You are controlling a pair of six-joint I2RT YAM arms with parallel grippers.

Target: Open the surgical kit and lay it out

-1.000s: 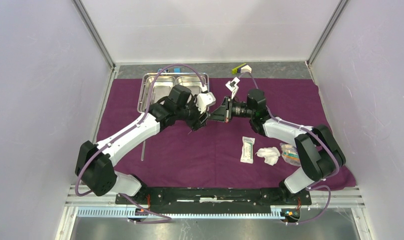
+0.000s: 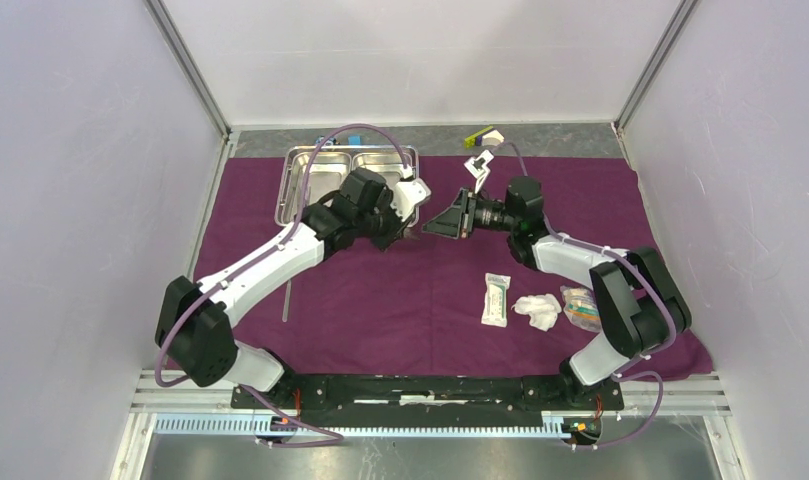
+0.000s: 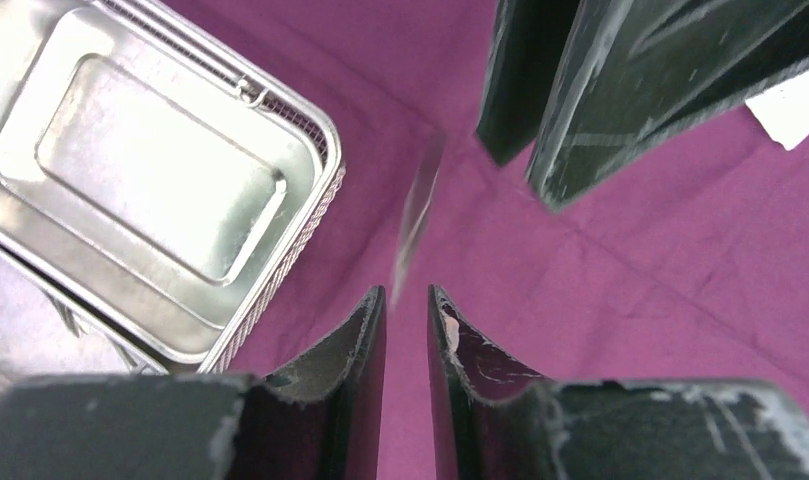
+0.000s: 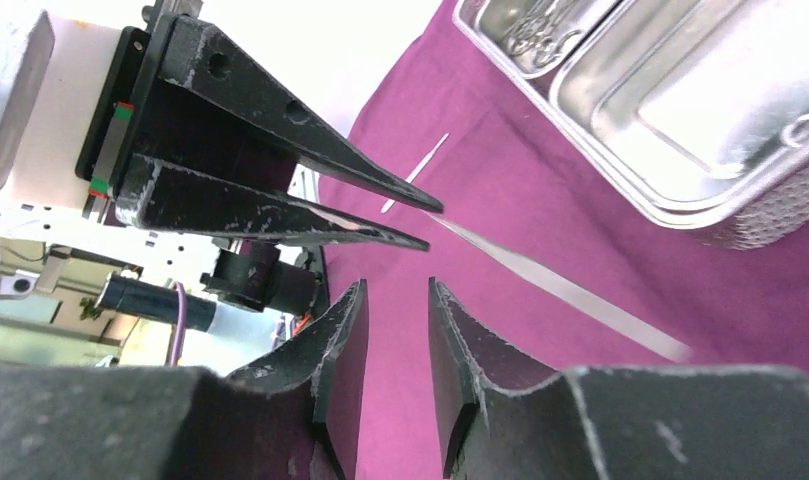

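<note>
A metal kit tray [image 2: 280, 200] sits at the back left, with compartments and some instruments [image 4: 540, 30] visible in the right wrist view. My left gripper is beside the tray's right end, its fingers slightly apart and empty. My right gripper faces it, fingers apart with nothing between them. A blurred, motion-streaked thin metal piece [image 3: 418, 200] appears below and between the grippers; whether it is falling or lying cannot be told. Another long thin instrument [image 2: 286, 300] lies left on the purple cloth [image 2: 430, 330].
A wrapped packet [image 2: 495, 300], white crumpled gauze [image 2: 537, 310] and a bag [image 2: 580, 308] lie front right. Small yellow and blue items [image 2: 478, 134] stand along the back. The front centre of the cloth is clear.
My right gripper has moved slightly back and right, away from the left one, which has shifted slightly back and left. The grippers now stand apart, with the thin piece blurred between them.
</note>
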